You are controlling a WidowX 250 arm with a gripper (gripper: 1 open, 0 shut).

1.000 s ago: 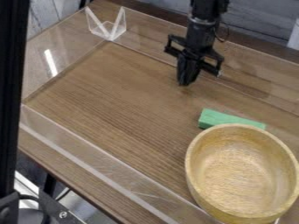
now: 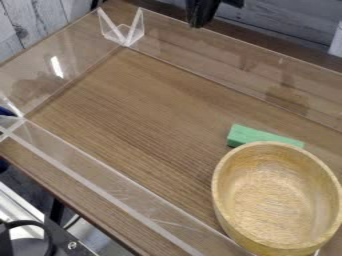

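Note:
A dark gripper (image 2: 202,12) hangs at the top centre of the camera view, mostly out of the frame; only its lower tip shows, too little to tell how its fingers stand. A wooden bowl (image 2: 275,200) sits at the lower right, empty. Just behind it lies a green block (image 2: 265,141).
The wooden tabletop (image 2: 134,115) is clear in the middle. Clear plastic walls run along its left, back and front-left parts, with a small clear angled piece (image 2: 122,33) at the back left.
The gripper has risen from the middle back of the table up to the top edge of the view, mostly out of sight. The bowl and block are unmoved.

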